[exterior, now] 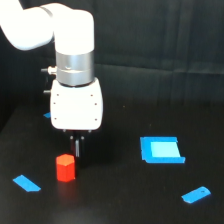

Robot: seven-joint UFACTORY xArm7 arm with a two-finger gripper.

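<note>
The white arm comes down from the top left, and its gripper (77, 145) hangs just above and slightly behind a red block (66, 167) on the dark table. The fingers are dark against a dark background, so their spacing is hard to make out. A pale square (164, 149) edged with blue tape lies on the right half of the table.
Short blue tape strips lie at the front left (27, 184) and front right (196, 195). The middle of the dark table is clear, with a black curtain (160, 50) behind.
</note>
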